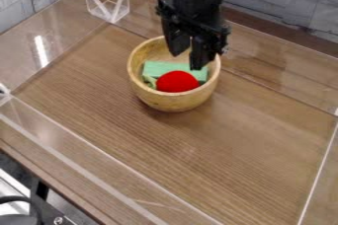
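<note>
My gripper (192, 43) hangs open above the back of a round wooden bowl (137, 68), its dark fingers pointing down over the bowl. Inside the bowl lie a green object (168, 68) and a red rounded object (177, 82) toward the front. Whether anything touches the fingertips is hard to tell.
The bowl rests on a wooden table (158, 155). A clear plastic object (107, 5) stands at the back left. The front and right of the table are bare. A dark cable or bar runs at the lower left corner.
</note>
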